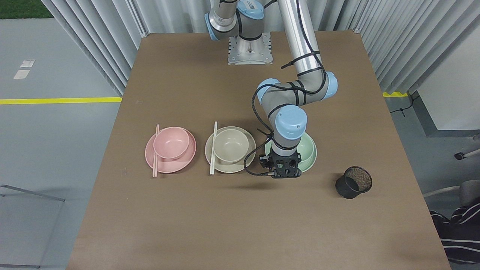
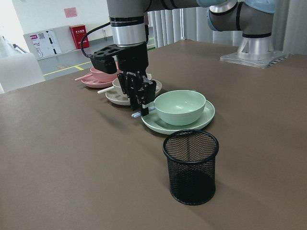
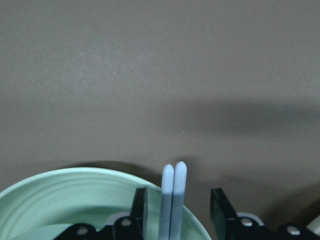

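Observation:
My gripper is open, its black fingers either side of a pair of pale chopsticks (image 3: 178, 200) on the rim of a green plate (image 3: 75, 190). In the left view the gripper (image 2: 140, 108) hangs low at the left of the green bowl (image 2: 180, 105). In the front view the arm hides much of the green plate (image 1: 308, 159). A cream bowl (image 1: 230, 144) on its plate, with white chopsticks (image 1: 214, 153), and a pink bowl (image 1: 171, 141) on its plate, with pink chopsticks (image 1: 155, 153), lie to the left.
A black mesh pen holder (image 1: 348, 184) stands upright at the front right of the green plate. The front and far left of the brown table (image 1: 202, 225) are clear. The robot base (image 1: 249, 56) is at the back.

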